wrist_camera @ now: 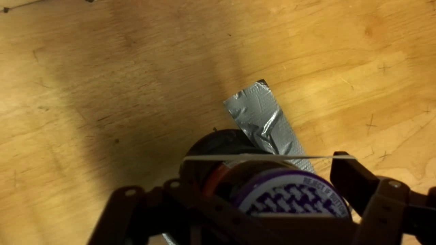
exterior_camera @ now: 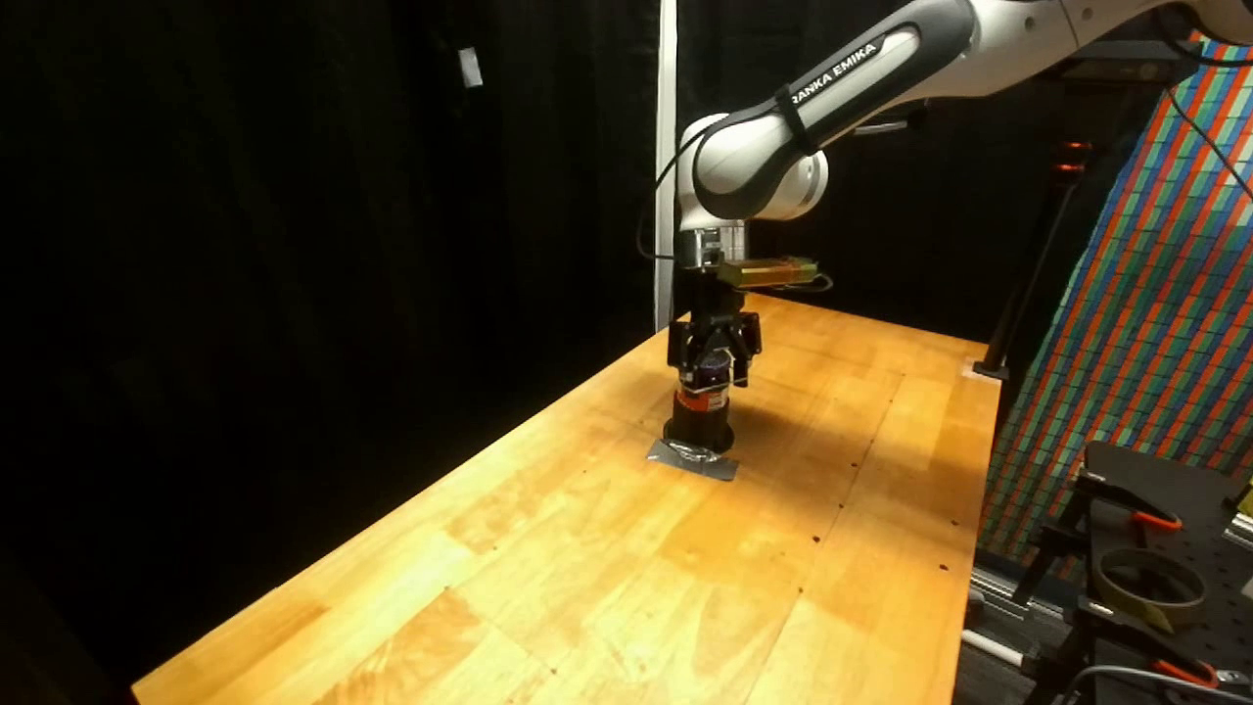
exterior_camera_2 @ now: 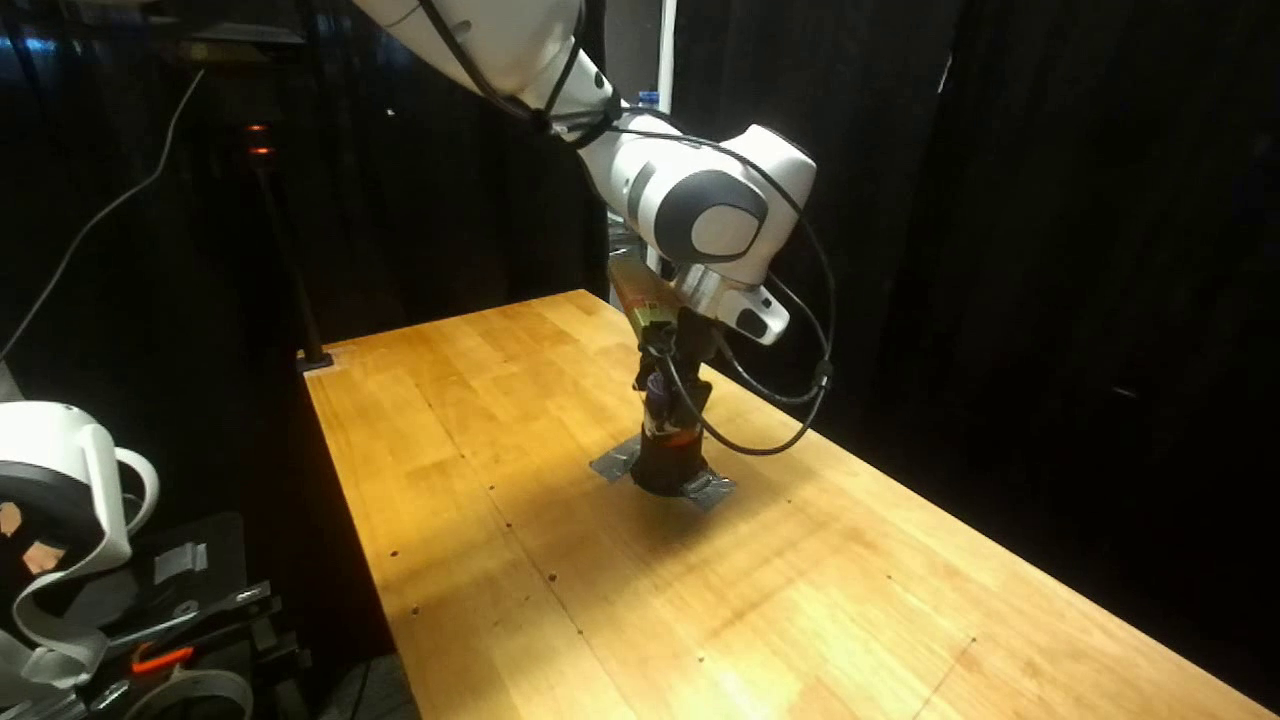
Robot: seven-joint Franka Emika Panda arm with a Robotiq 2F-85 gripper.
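A dark jar (exterior_camera: 702,400) with an orange label stands upright in a black round holder (exterior_camera: 695,435) on the wooden table. Its purple-rimmed, patterned lid (wrist_camera: 294,195) faces up in the wrist view. Grey tape (wrist_camera: 265,118) lies across the holder's base and onto the wood. My gripper (exterior_camera: 714,380) points down over the jar, open, with its fingers on either side of the lid; whether they touch it I cannot tell. A thin pale band (wrist_camera: 261,157) is stretched between the fingertips, passing across the jar in the wrist view. Part of the lid is hidden by the gripper.
Bare wood surrounds the holder on the table (exterior_camera: 611,564). A thin black post (exterior_camera: 996,352) rises at the far right corner. Clamps and a tape roll (exterior_camera: 1148,584) lie on a separate dark stand beyond the right edge.
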